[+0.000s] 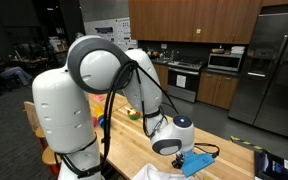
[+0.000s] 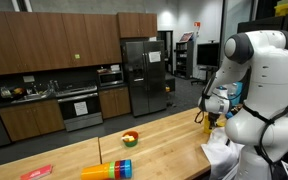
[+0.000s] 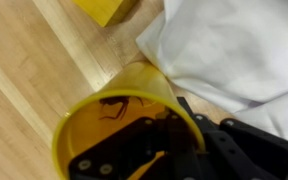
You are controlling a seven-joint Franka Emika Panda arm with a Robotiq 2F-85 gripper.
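A yellow cup [image 3: 89, 125] fills the lower middle of the wrist view, its mouth towards the camera and a dark, spider-like shape inside. My gripper is shut at the cup's right rim, with black parts on both sides of the thin wall; the fingertips are mostly hidden. A white cloth [image 3: 219, 50] lies rumpled on the table beside the cup. At the top edge of the wrist view sits a yellow block [image 3: 106, 8]. In exterior view 1 the gripper [image 1: 194, 162] hangs low near the cloth [image 1: 156, 173].
The wooden table [image 2: 159, 145] has wide free room. A bowl with colourful contents [image 2: 130, 137] and a multicoloured roll [image 2: 104, 170] stand in exterior view 2. A dark box [image 1: 274, 165] lies at the right in exterior view 1.
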